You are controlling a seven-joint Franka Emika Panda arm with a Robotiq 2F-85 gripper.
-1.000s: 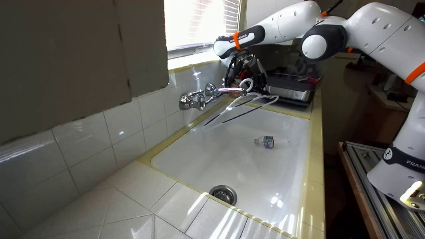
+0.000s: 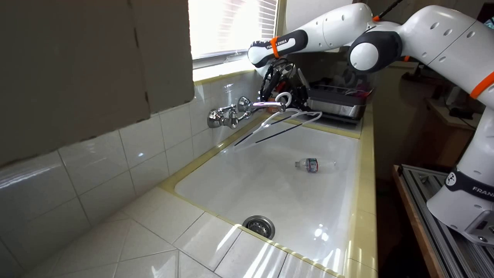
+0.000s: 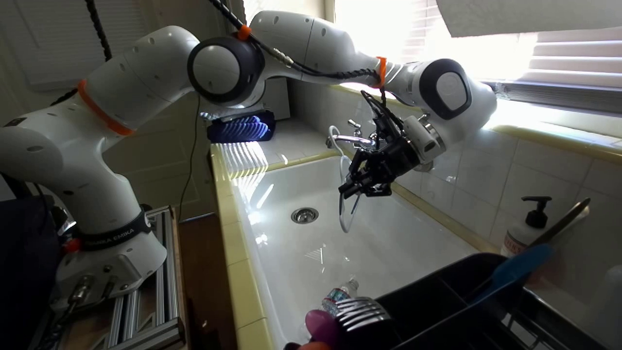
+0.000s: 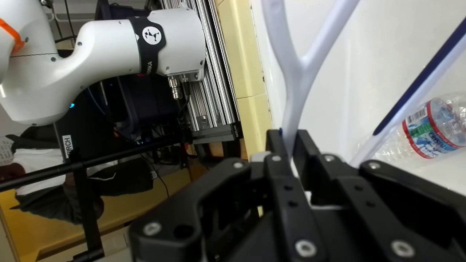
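Note:
A white hanger (image 2: 264, 124) with dark strips along its bars hangs in the air over the far half of the sink in exterior view 1. My gripper is shut on one white part of it, seen pinched between the black fingertips in the wrist view. From exterior view 2 the gripper (image 3: 345, 192) points down and left above the sink, and the white hanger (image 3: 344, 220) dangles beside it. On the sink floor lies a clear plastic bottle (image 2: 312, 165) on its side, apart from the hanger; its label (image 4: 430, 126) shows in the wrist view.
The white sink (image 2: 259, 185) has a yellow tiled rim and a drain (image 2: 259, 226) at its near end. A chrome faucet (image 2: 227, 116) juts from the wall close to the hanger. A black dish rack (image 3: 460, 291) and soap bottle (image 3: 527, 224) stand at the other end.
The hanger has shifted very slightly in exterior view 1, its lower end a little to the left. The arm has barely moved, and the bottle lies where it was.

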